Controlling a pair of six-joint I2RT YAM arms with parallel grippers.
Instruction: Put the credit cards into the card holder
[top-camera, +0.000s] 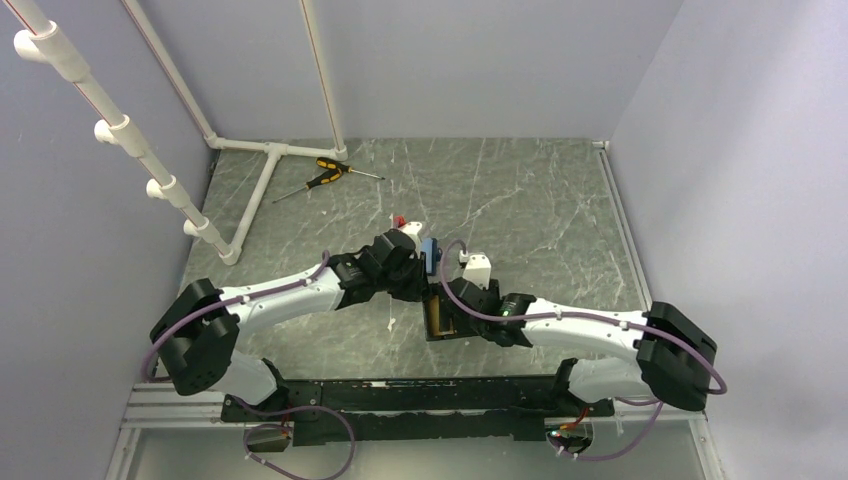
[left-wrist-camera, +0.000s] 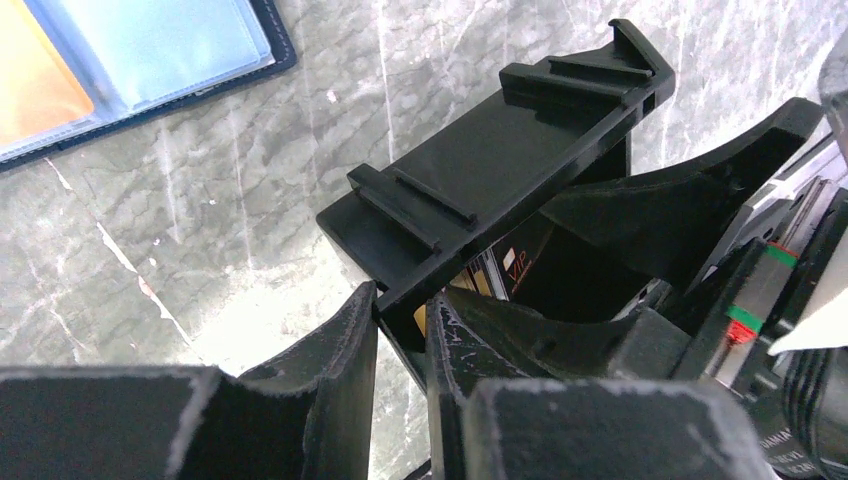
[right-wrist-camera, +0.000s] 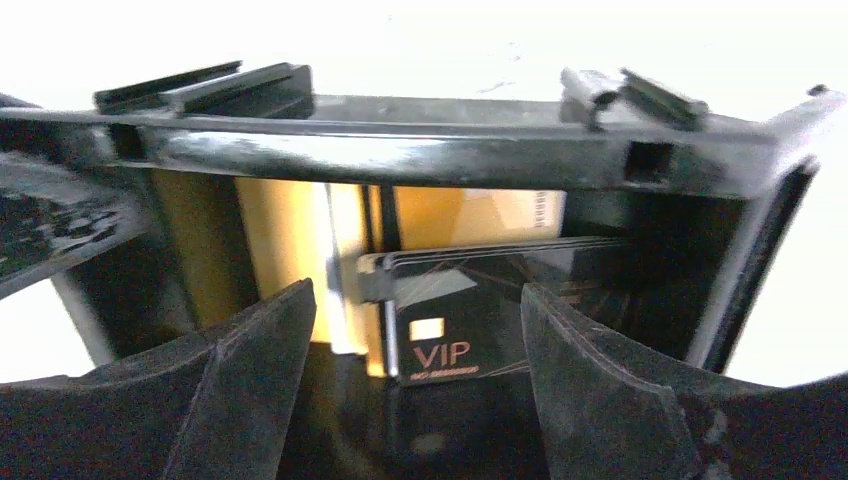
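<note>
A black box holds upright cards, among them a black VIP card and yellowish ones behind and left of it. My left gripper is shut on a corner of the box's rim. In the right wrist view, my right gripper stands open before the cards, its fingertips apart with the VIP lettering between them in view; whether they touch the card cannot be told. A dark-blue holder with clear pockets lies flat beyond the box, partly out of the left wrist view.
Two screwdrivers with yellow-black handles lie at the back left, near the white pipe frame. The right and back of the marble table are otherwise clear. Both arms crowd together over the box.
</note>
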